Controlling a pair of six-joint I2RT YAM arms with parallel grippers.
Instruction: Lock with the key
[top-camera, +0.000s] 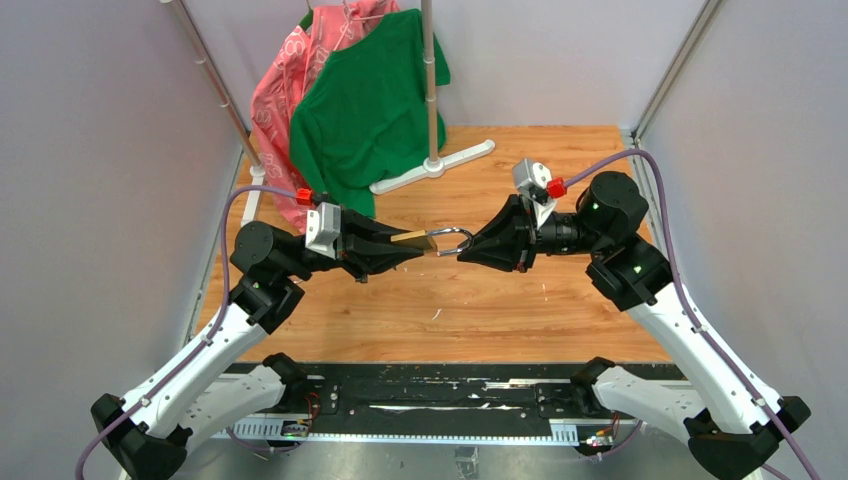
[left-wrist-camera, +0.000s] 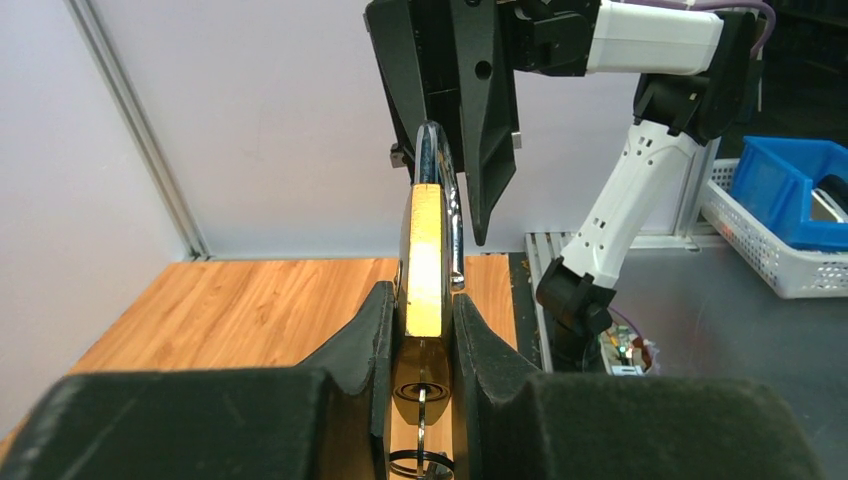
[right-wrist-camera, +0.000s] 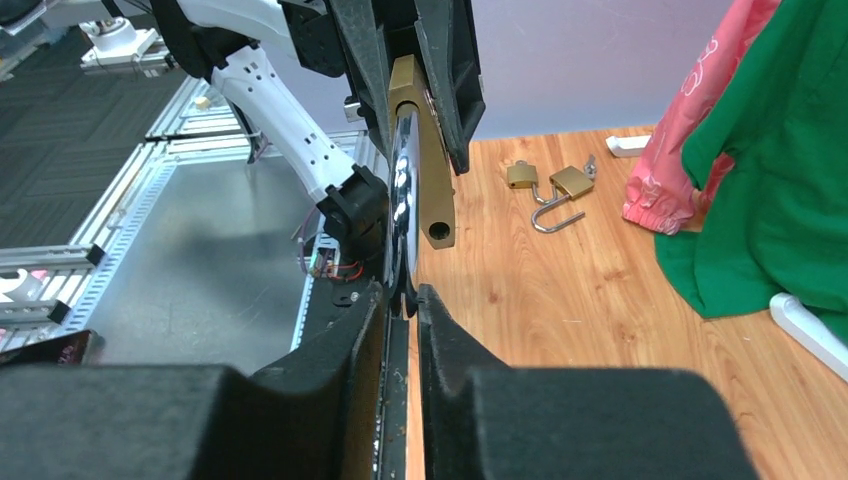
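Observation:
My left gripper (top-camera: 424, 243) is shut on the brass padlock (left-wrist-camera: 425, 262), holding it sideways above the table. The silver shackle (right-wrist-camera: 402, 190) stands open, swung out of line with the empty hole in the brass body. Below that body in the left wrist view, a key (left-wrist-camera: 422, 415) with a ring hangs between my left fingers. My right gripper is part open, a narrow gap between its fingertips, and the shackle's curved end lies at that gap. Whether the fingers touch the shackle, I cannot tell.
Two more padlocks (right-wrist-camera: 572, 182) lie on the wooden table (top-camera: 540, 320). Behind the arms, a green shirt (top-camera: 365, 110) and a pink garment (top-camera: 275, 95) hang on a rack. The tabletop below the grippers is mostly clear.

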